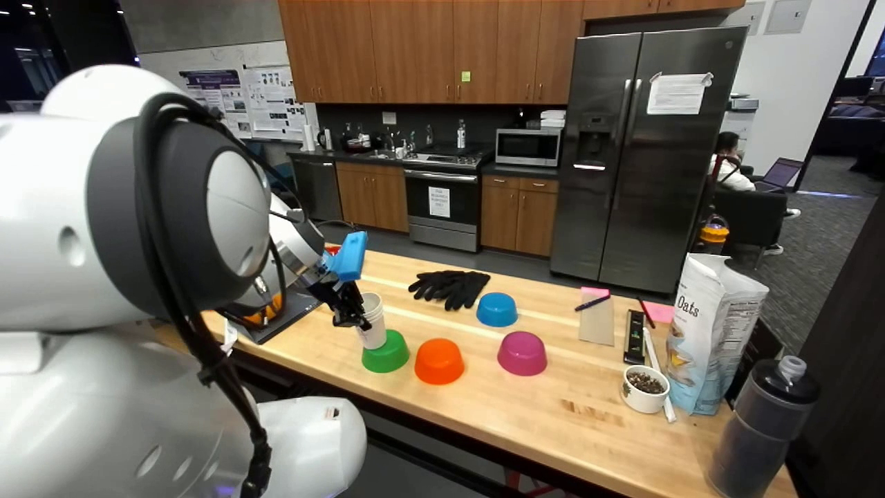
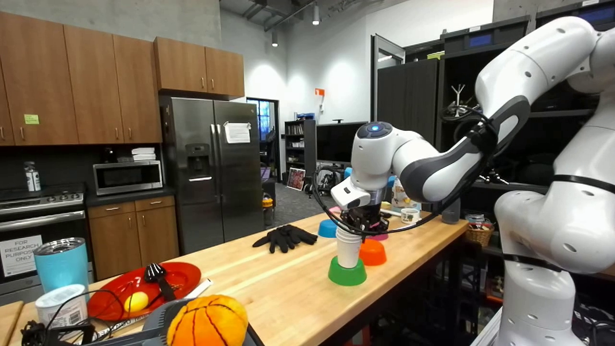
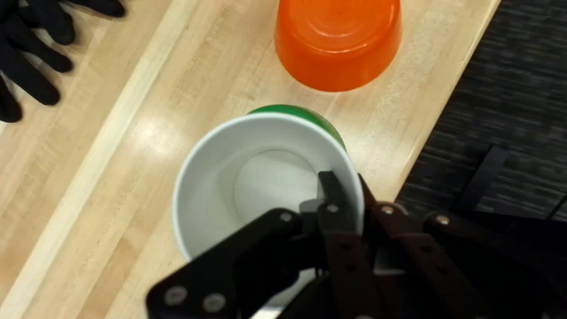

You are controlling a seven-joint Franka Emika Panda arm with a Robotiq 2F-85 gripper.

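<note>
My gripper is shut on the rim of a white cup, one finger inside and the other outside. In exterior view 1 the gripper reaches the cup from the left. Stacked rims show at the top of the cup in exterior view 2, so it looks like more than one nested together. Its base appears to meet the top of an upside-down green bowl; firm contact is hard to tell. From the wrist, the cup hides most of the green bowl.
Upside-down orange, magenta and blue bowls stand to the right. Black gloves lie behind. Farther right are an oats bag and a bottle. The table's front edge runs close to the green bowl.
</note>
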